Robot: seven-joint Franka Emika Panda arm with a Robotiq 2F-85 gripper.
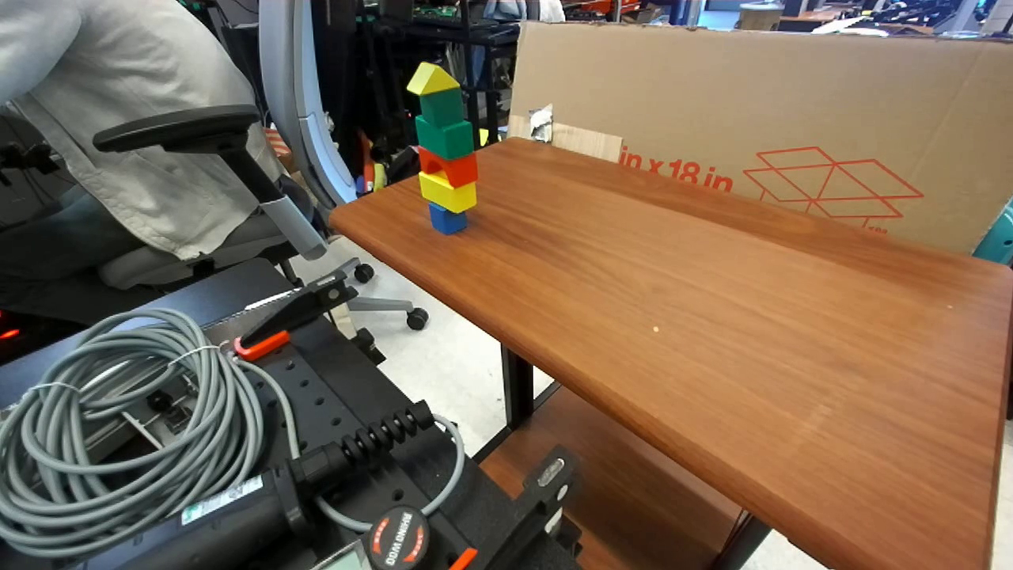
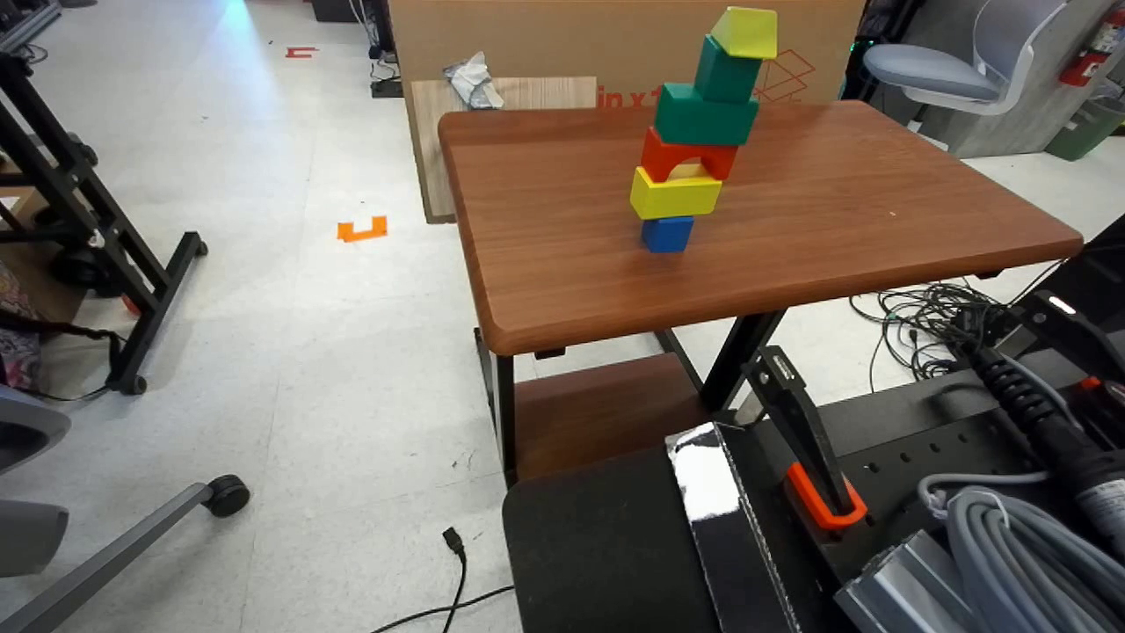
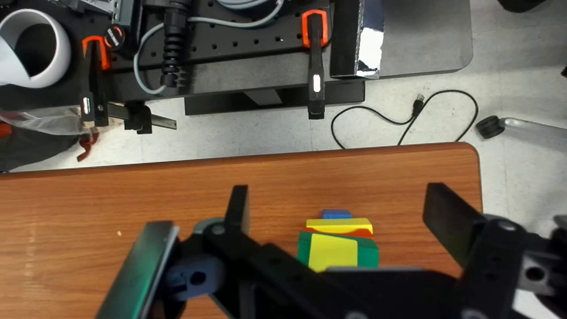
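Observation:
A tower of blocks stands upright near one end of the wooden table. At its foot is a blue block [image 2: 667, 234], with a yellow block [image 2: 676, 194] on it. Above these come a red arch block [image 2: 687, 156], a wide green block [image 2: 704, 116], a smaller green block [image 2: 725, 74] and a yellow wedge [image 2: 745, 32] on top. From above, the wrist view shows the yellow wedge [image 3: 333, 252] between my gripper's spread fingers. My gripper is open and holds nothing; neither exterior view shows it.
The wooden table [image 1: 684, 313] is otherwise bare. A cardboard sheet [image 1: 760, 114] stands along its far side. On the black cart lie a coil of grey cable [image 1: 142, 427] and clamps with orange parts. A chair and a seated person are beside the table's end.

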